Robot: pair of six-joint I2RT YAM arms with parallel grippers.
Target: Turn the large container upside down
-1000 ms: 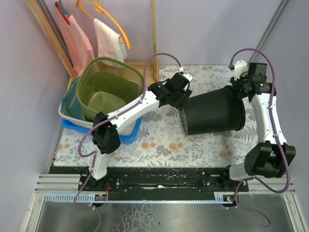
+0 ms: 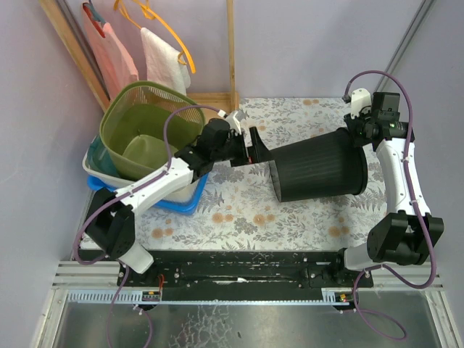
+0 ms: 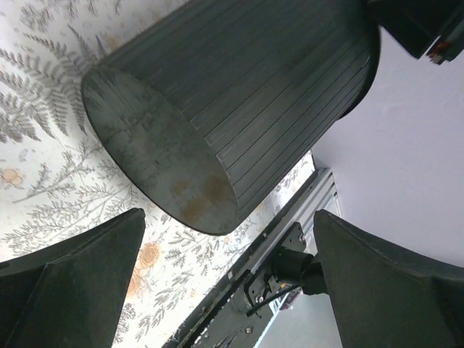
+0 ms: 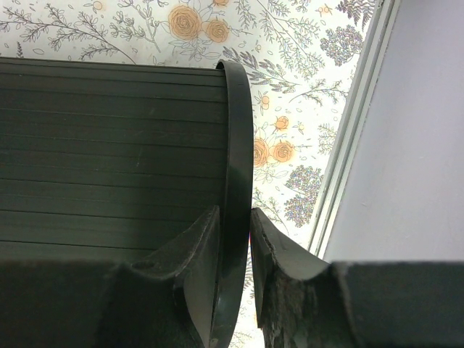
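Note:
The large dark container lies on its side on the floral mat, base to the left and rim to the right. My left gripper hovers open at its left end; in the left wrist view the oval base sits between and beyond the spread fingers. My right gripper is at the upper part of the rim; in the right wrist view the rim band runs between its narrowly spaced fingers.
A stack of baskets in a blue tray stands at the left, beside a wooden rack with hangers and cloths. The mat is bare around the container. A wall borders the right side.
My left arm has swung down and leftward from near the container's upper left, now stopping level with its left end. The container and right arm look unmoved.

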